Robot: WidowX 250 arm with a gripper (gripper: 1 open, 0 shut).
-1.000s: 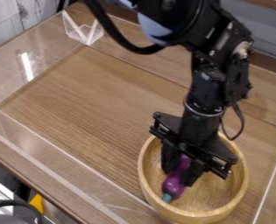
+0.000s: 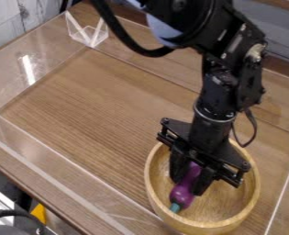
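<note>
The black gripper (image 2: 195, 168) reaches down into a round wooden bowl (image 2: 228, 210) at the lower right. A purple object with a teal tip (image 2: 181, 195) lies in the bowl, directly at the gripper's fingers, partly hidden by them. Whether the fingers are closed on it is hard to tell.
The wooden table (image 2: 79, 96) is largely clear to the left of the bowl. A clear plastic piece (image 2: 90, 27) stands at the back left. Dark cables and a small yellow item (image 2: 38, 212) are at the lower left edge.
The gripper has shifted very slightly at the bowl; the purple object and bowl look nearly unchanged.
</note>
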